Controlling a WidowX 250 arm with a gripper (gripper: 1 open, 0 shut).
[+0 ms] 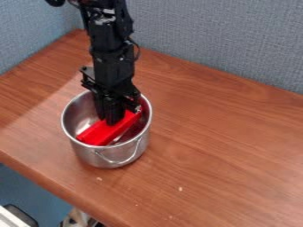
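A steel pot (112,154) with a wire handle stands on the wooden table near its front left. Inside it lies a red elongated object (98,132), sloping from lower left to upper right. My black gripper (116,115) reaches down into the pot over the red object. Its fingertips are dark and overlap the object, so I cannot tell whether they are open or shut on it.
The bare wooden table (225,160) is clear to the right of the pot. A textured grey wall (219,40) rises behind. The table's left front edge runs close to the pot, with a blue floor beyond.
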